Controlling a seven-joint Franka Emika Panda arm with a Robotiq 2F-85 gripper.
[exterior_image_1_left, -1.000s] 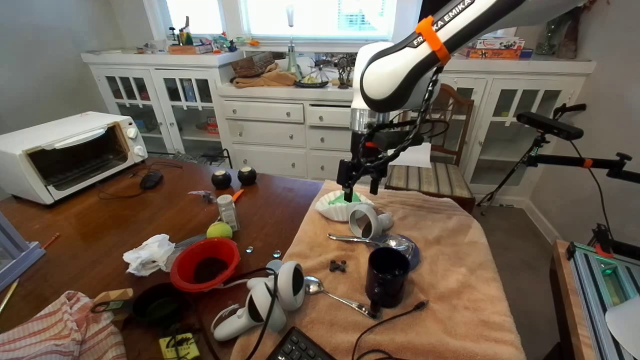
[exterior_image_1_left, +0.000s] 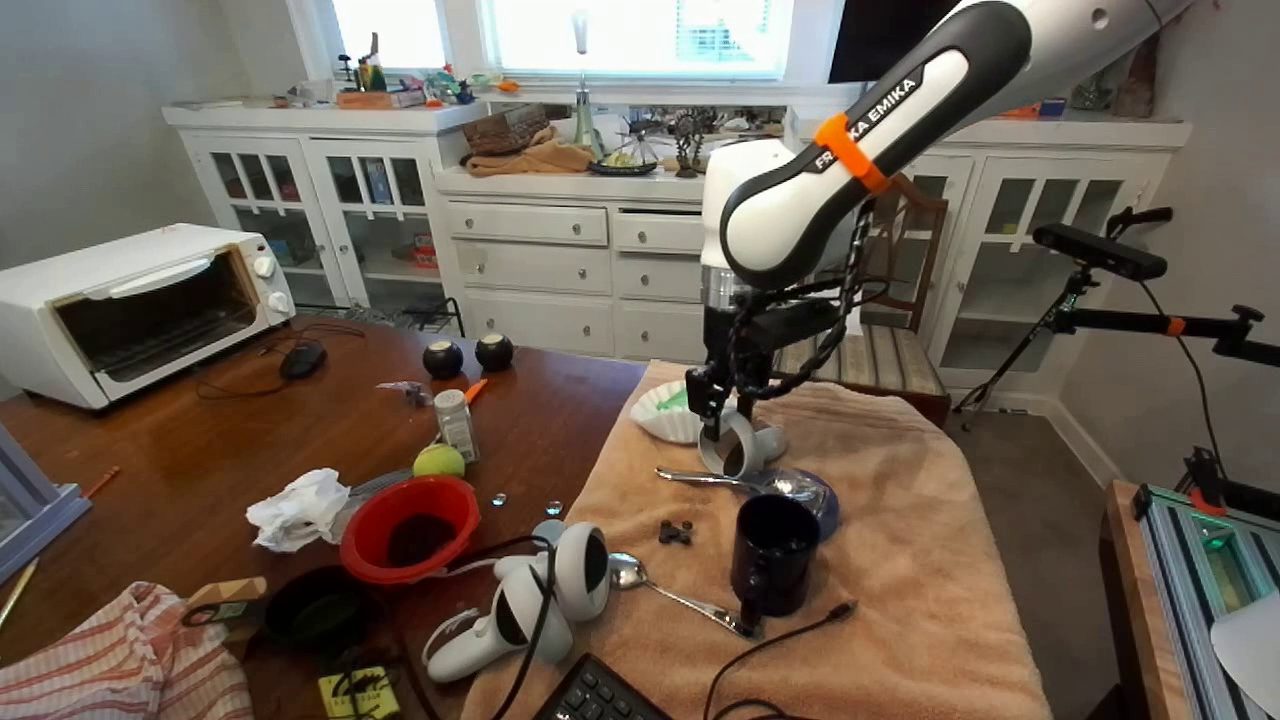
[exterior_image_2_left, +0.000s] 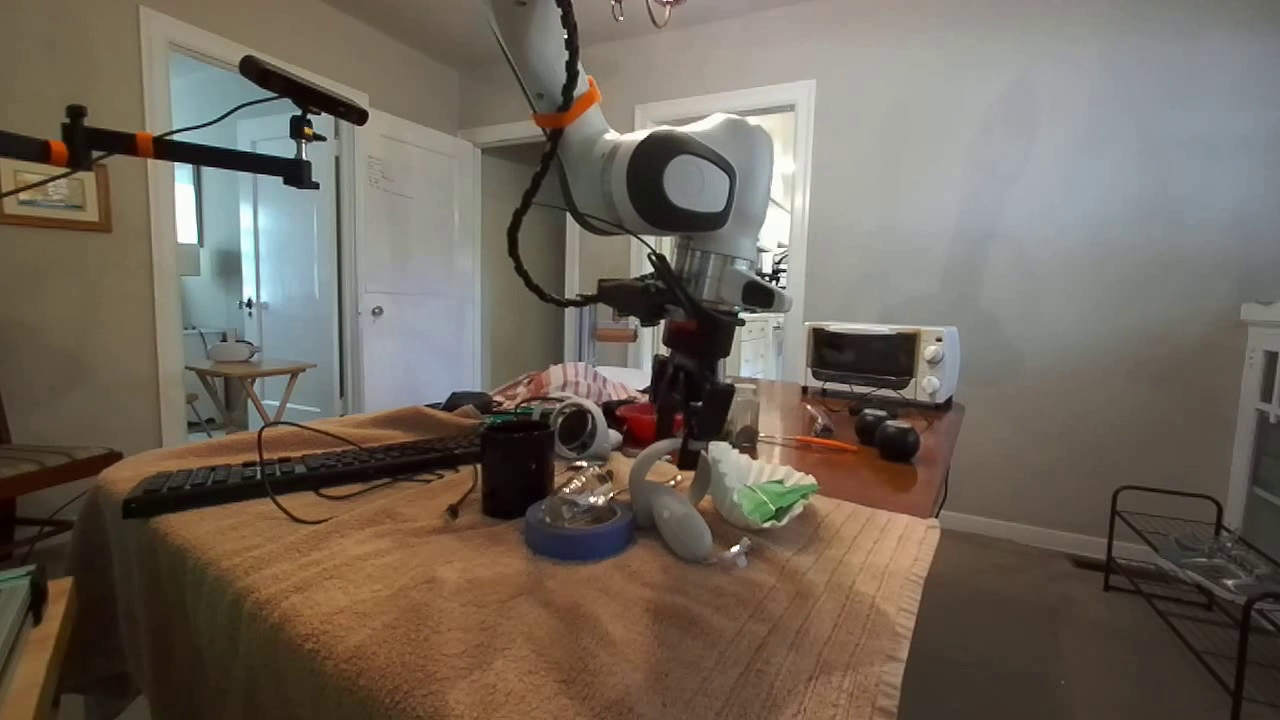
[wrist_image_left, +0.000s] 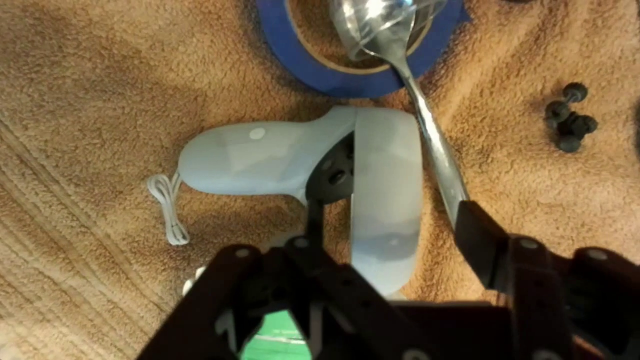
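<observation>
A light grey VR controller (wrist_image_left: 252, 157) lies on the towel, its ring (wrist_image_left: 385, 192) between the two parted fingers of my gripper in the wrist view. One finger (wrist_image_left: 314, 223) reaches down on the handle's side of the ring's band; the other (wrist_image_left: 480, 237) is on the opposite side, with a gap showing on that side. The fingers are part open and not closed on the ring. In exterior view 1 the gripper (exterior_image_1_left: 727, 414) is low over the controller (exterior_image_1_left: 740, 446), partly covering it. A spoon's handle (wrist_image_left: 436, 150) passes beside the ring and ends at the outer finger; whether they touch, I cannot tell.
Blue tape (wrist_image_left: 336, 81) with the spoon's wrapped head over it lies close by. A white fluted dish (exterior_image_2_left: 734, 490) holding something green sits beside the controller. A dark mug (exterior_image_1_left: 774, 554) and small black piece (exterior_image_1_left: 675, 532) stand nearer exterior view 1's camera.
My gripper has come down from above the white dish to the controller, its fingers now around the ring's side. The controller and the other objects look unmoved.
</observation>
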